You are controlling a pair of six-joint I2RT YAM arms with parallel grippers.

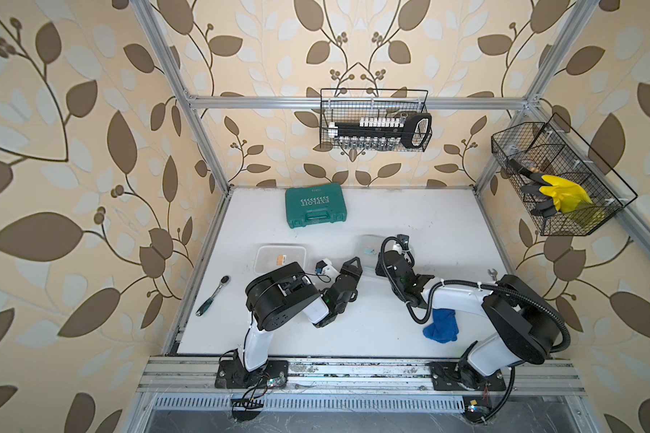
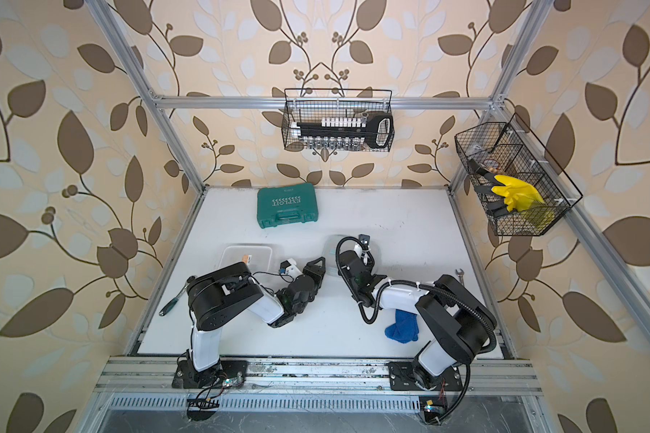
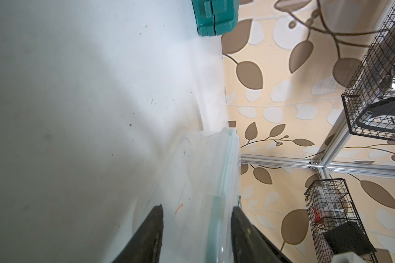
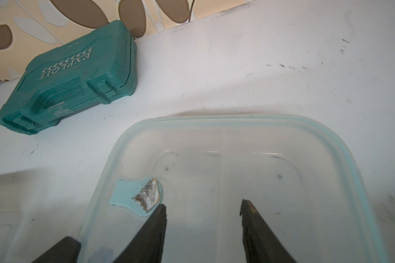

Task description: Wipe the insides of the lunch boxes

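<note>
The right-hand clear lunch box (image 4: 228, 116) with a pale teal rim fills the lower right wrist view. A light blue sticker lies at its inner left side. My right gripper is over the box, fingers apart in view; nothing clear shows between their tips. My left gripper is open, the teal-edged wall of the box (image 3: 219, 192) showing between its fingers. Contact cannot be told. Farther left stands the other clear box (image 1: 257, 259), partly behind the left arm, an orange mark in it. A blue cloth (image 1: 442, 327) lies crumpled below the right arm.
A green case (image 1: 315, 205) sits at the back of the table. At the left edge lies a ratchet (image 1: 213, 294), and at the right a small wrench (image 1: 492, 274). The back right of the table is bare.
</note>
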